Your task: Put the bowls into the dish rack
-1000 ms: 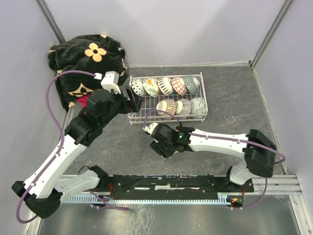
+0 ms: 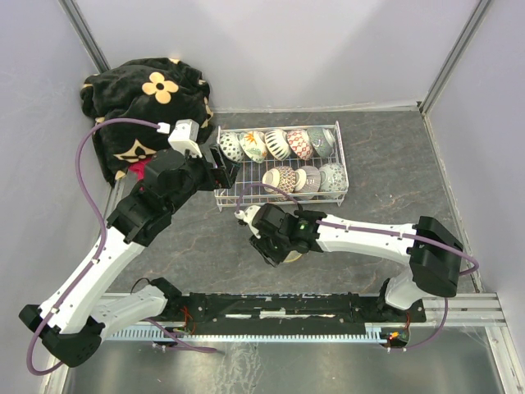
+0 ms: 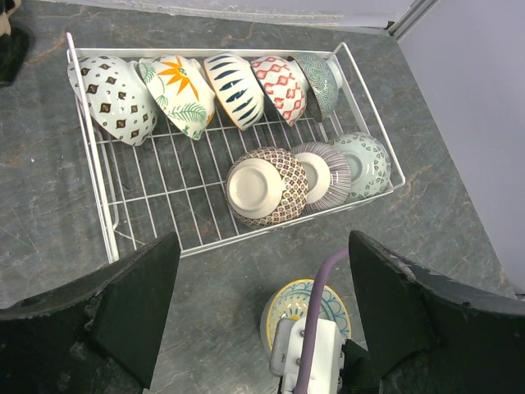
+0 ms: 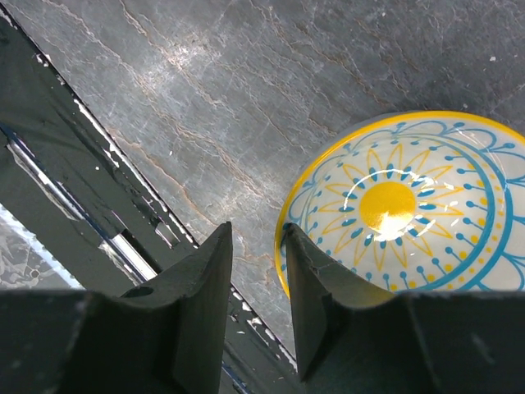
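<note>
A bowl with a yellow rim and a blue-and-yellow pattern (image 4: 410,213) lies open side up on the grey table in front of the rack. My right gripper is open at its edge: one finger lies over the bowl's inside and the other stands beyond the rim. In the top view that arm covers most of this bowl (image 2: 293,257). The white wire dish rack (image 3: 109,222) holds a back row of several tilted bowls and a front row of three, including a brown-patterned bowl (image 3: 283,185). Open and empty, my left gripper (image 2: 230,167) hangs above the rack's left side.
Free slots lie at the front left of the rack, left of the brown-patterned bowl. A dark flowered cushion (image 2: 148,107) sits at the back left. The table (image 2: 385,156) right of the rack is clear.
Over the last second my right gripper has shifted slightly to the left, and more of the bowl shows beside it. The left arm and the bowls in the rack look unmoved.
</note>
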